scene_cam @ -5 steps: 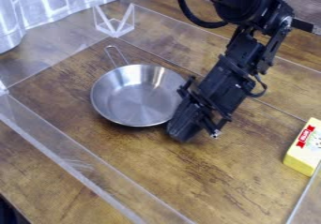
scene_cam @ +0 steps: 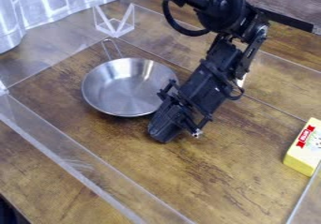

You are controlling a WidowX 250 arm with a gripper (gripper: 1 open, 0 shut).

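Note:
The black robot arm reaches down from the top centre to my gripper (scene_cam: pixel 167 126), low over the wooden table (scene_cam: pixel 150 179) just at the lower right of a round steel pan (scene_cam: pixel 123 82). The pan has a thin wire handle pointing up and back, and the gripper crowds its right rim. The gripper's fingertips are dark and blurred into one mass, so I cannot make out their state or anything between them.
A yellow box (scene_cam: pixel 303 148) with a red label lies at the right edge. A clear plastic stand (scene_cam: pixel 113 22) is at the back left. Clear plastic strips cross the left and lower table. The front middle is bare wood.
My gripper has shifted a little toward the front left and lower, along the pan's right side. The pan sits slightly further left than before.

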